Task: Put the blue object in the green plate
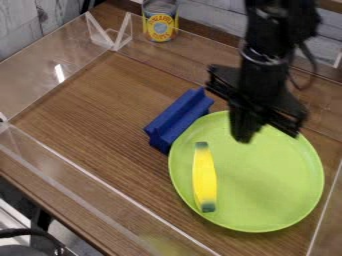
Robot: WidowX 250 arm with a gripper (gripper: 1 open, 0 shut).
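A blue block-like object (178, 120) lies on the wooden table, slanting along the upper left rim of the green plate (274, 190). A yellow banana-like object (205, 178) with dark ends lies on the plate's left side. My black gripper (267, 128) hangs above the far part of the plate, to the right of the blue object and apart from it. Its fingers are dark and blurred, so their opening is unclear. No blue shows between them. The arm hides part of the plate's far rim.
A can with a yellow label (159, 20) stands at the back, beside a clear plastic-looking piece (110, 30). Transparent walls run along the table's left and front edges. The wood left of the blue object is bare.
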